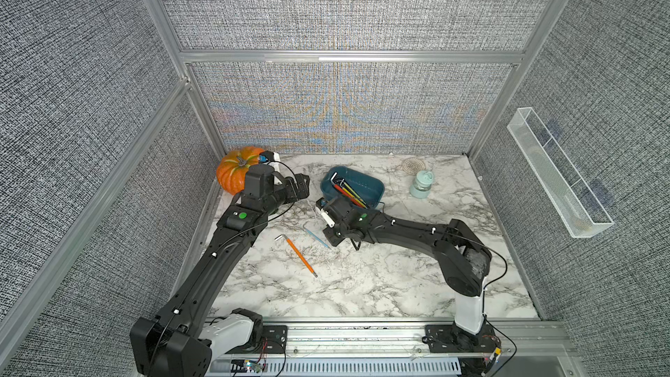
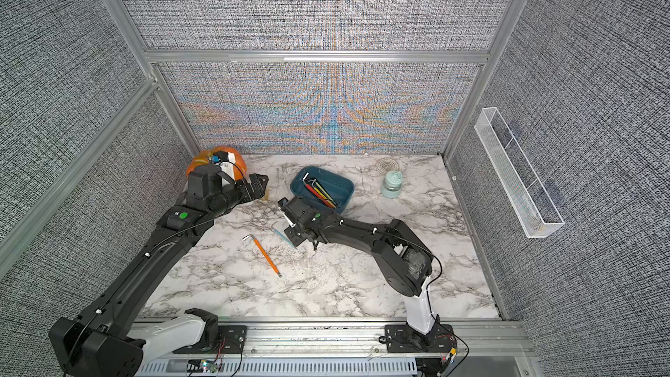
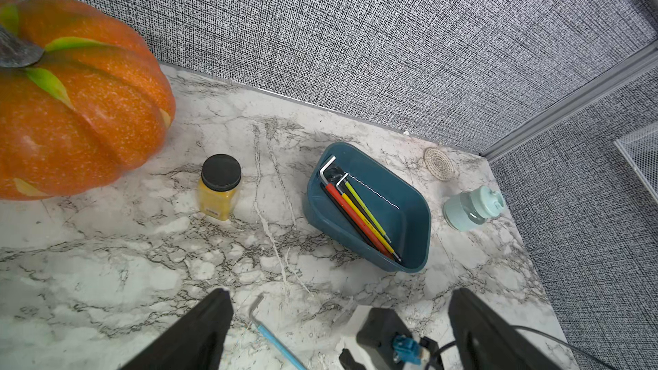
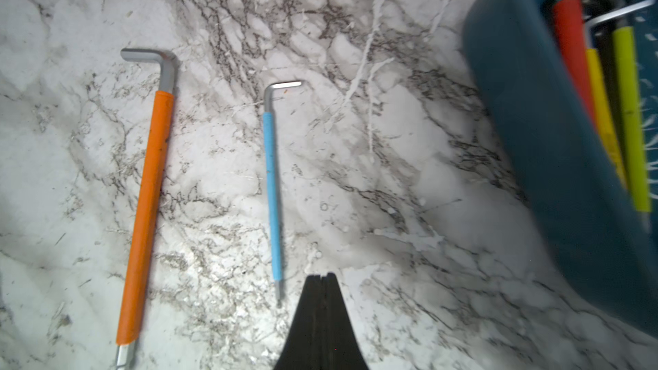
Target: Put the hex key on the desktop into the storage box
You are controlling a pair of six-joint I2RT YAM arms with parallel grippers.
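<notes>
On the marble desktop lies a thin light-blue hex key (image 4: 272, 195), its bent end pointing away in the right wrist view. Left of it rests a thicker orange hex key (image 4: 145, 212). My right gripper is shut with nothing between its fingertips; it hovers over the desk, just right of the blue key's lower end in that view. The dark teal storage box (image 3: 411, 260) holds several hex keys, with red, yellow and green sleeves. My left gripper stands open and empty, its two blurred fingers wide apart, high over the desk's left side.
A large pumpkin (image 3: 89, 102) and a yellow jar (image 3: 218, 195) with a black lid stand at the back left. Right of the box are a mint bottle (image 3: 473, 207) and a round woven coaster (image 3: 438, 163). The front right of the desktop is clear.
</notes>
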